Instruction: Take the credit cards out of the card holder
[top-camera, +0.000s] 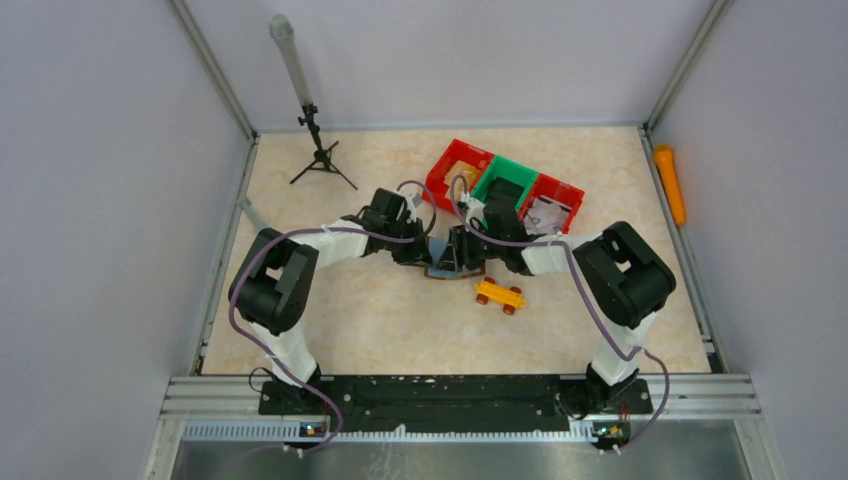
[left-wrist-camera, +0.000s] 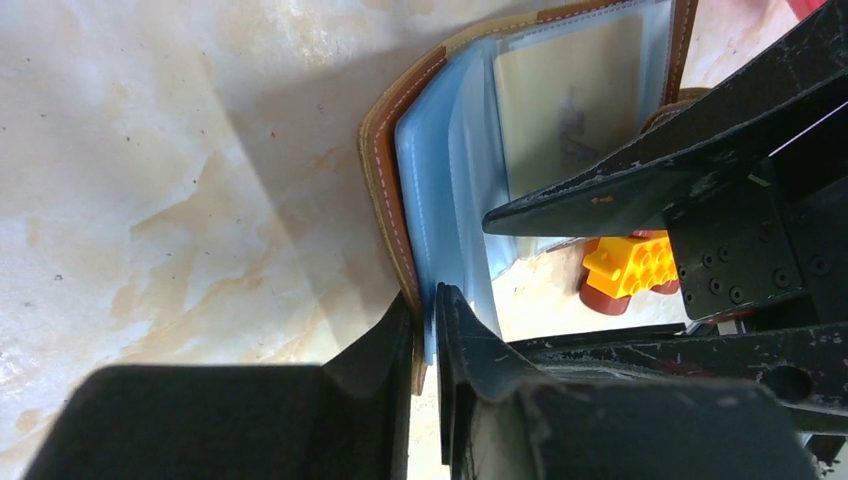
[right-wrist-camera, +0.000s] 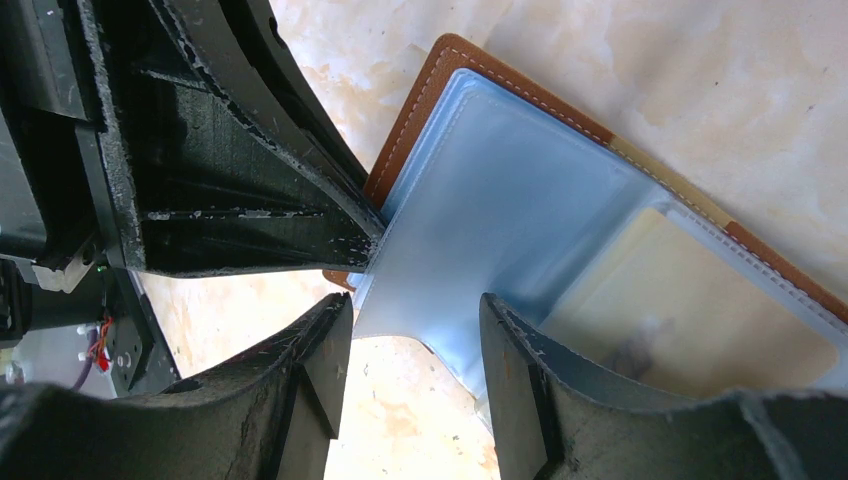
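The card holder (top-camera: 445, 270) lies open on the table, with brown edges and clear bluish pockets. A beige card shows inside one pocket; the same card (right-wrist-camera: 690, 300) is on the lower right side of the right wrist view. My left gripper is at the holder's left edge, its fingers a narrow gap apart with the brown and blue edge between them; whether they clamp it is unclear. Over the blue pocket (right-wrist-camera: 500, 200), my right gripper stands open, its fingers spread with nothing held between them.
A yellow toy car (top-camera: 499, 294) sits just in front of the holder. Behind are a red bin (top-camera: 437, 182), a green bin (top-camera: 482, 187) and another red bin (top-camera: 572, 192). A black tripod (top-camera: 320, 155) stands at back left. The front of the table is clear.
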